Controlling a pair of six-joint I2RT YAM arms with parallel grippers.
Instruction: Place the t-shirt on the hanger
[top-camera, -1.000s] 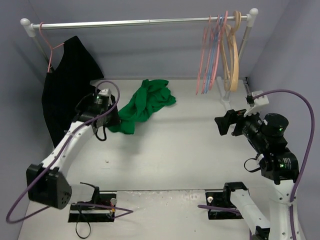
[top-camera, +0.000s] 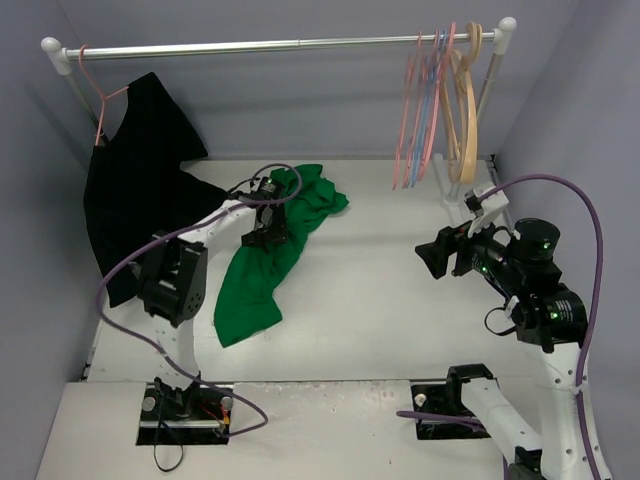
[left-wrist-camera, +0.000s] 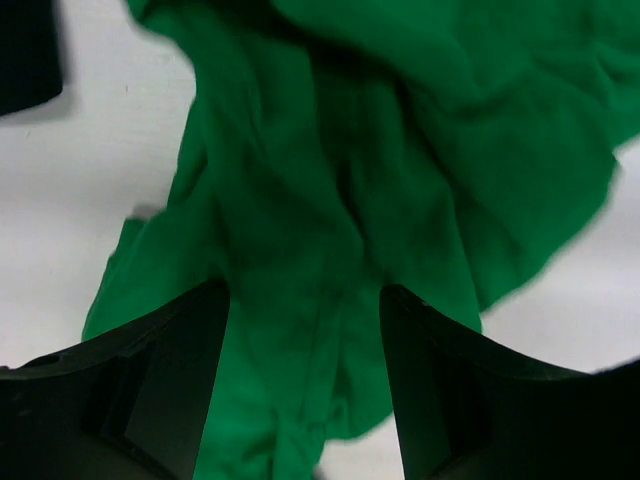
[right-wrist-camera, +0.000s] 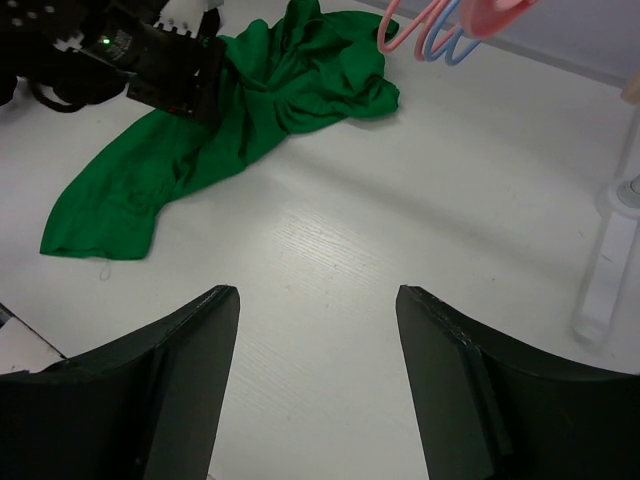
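Observation:
A green t-shirt (top-camera: 262, 275) lies crumpled on the white table, its lower end spread toward the front and its upper end bunched at the back. Over its middle hovers my left gripper (top-camera: 264, 238). In the left wrist view the green cloth (left-wrist-camera: 290, 200) fills the space beyond the open, separate fingers (left-wrist-camera: 165, 375); none is gripped. My right gripper (top-camera: 440, 258) hangs over the right side of the table, its fingers (right-wrist-camera: 180, 380) apart with only bare table beyond. Pink, blue and wooden hangers (top-camera: 430, 110) hang at the rail's right end.
A black garment (top-camera: 140, 180) hangs on a pink hanger at the rail's left end. The metal rail (top-camera: 280, 46) spans the back, with a white rack foot (right-wrist-camera: 608, 270) on the right. Mid-table is clear.
The t-shirt's lower end, bunched near the left gripper earlier, now lies spread toward the front. My left gripper has moved right, over the shirt. The right arm shifted slightly.

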